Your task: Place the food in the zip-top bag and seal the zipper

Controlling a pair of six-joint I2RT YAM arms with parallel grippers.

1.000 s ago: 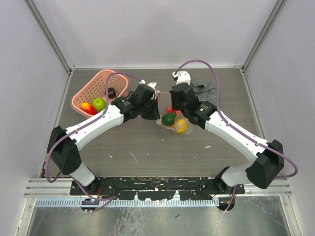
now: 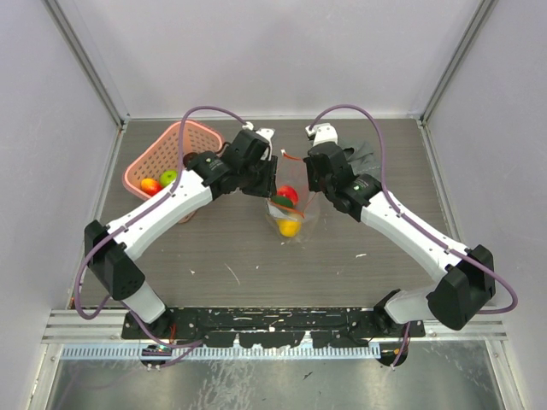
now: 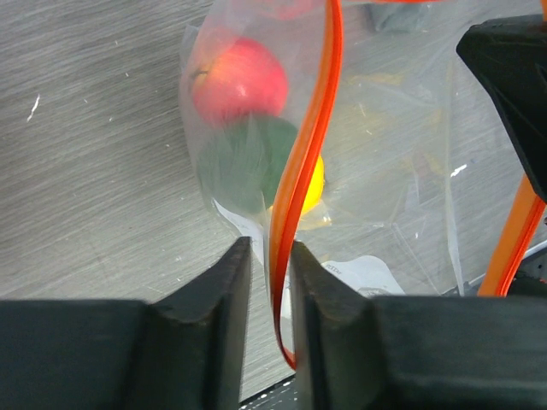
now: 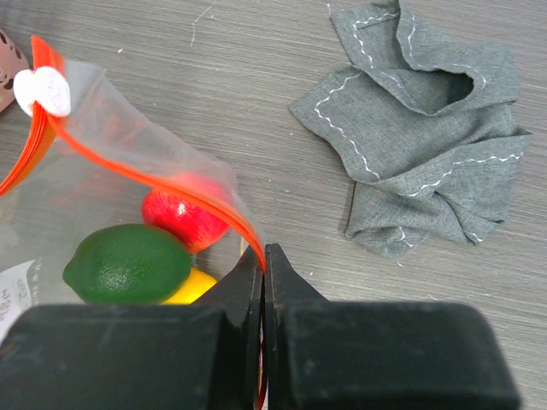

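The zip bag [image 2: 295,222] with orange zipper holds a red fruit [image 4: 179,213], a lime [image 4: 128,265] and a yellow fruit [image 2: 289,228]. My right gripper is shut on the bag's zipper edge. My left gripper is at the other side of the bag, around a stretch of orange zipper; whether its fingers grip it is unclear.
A pink basket [image 2: 145,162] of fruit stands at the back left. A grey cloth [image 4: 410,120] lies behind the right gripper. The table front [image 2: 222,256] is clear.
Over the last second the bag and its contents shifted left and toward the front. The left arm moved toward the back; the right arm moved slightly right.
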